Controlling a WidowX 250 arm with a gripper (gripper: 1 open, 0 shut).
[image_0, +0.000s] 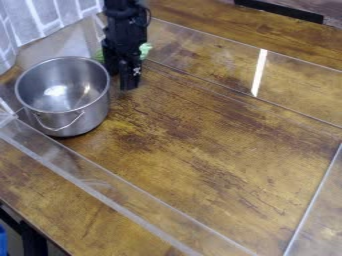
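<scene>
A large steel pot (62, 100) with a wire handle sits at the left of the wooden table. Just behind its right rim hangs my black gripper (126, 72), pointing down. A green object (142, 50) shows partly behind the gripper, mostly hidden by it. I cannot make out whether the fingers are open or shut, or whether anything is between them.
Clear plastic walls border the table at left, back and right. A crumpled light sheet (30, 22) stands at the upper left. The middle and right of the table are bare.
</scene>
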